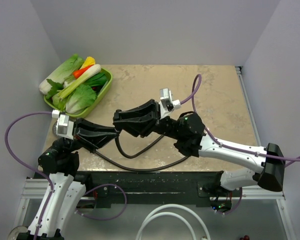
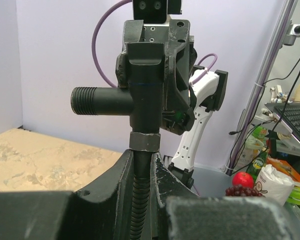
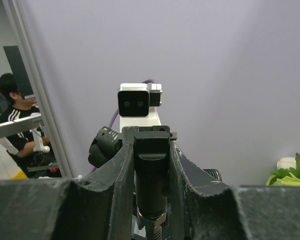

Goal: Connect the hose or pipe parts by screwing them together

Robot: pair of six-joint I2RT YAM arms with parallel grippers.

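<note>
A black tee connector with a threaded side port stands upright on a ribbed hose in the left wrist view. My left gripper is shut on the hose just under the fitting's nut. My right gripper is at the top of the tee from the right; in the right wrist view its fingers lie along either side of the tee, though whether they press on it is unclear. The black hose loops over the table below both arms.
A green basket of vegetables sits at the back left. The table is bare at the back right. White tubes lie below the front edge, and walls surround the workspace.
</note>
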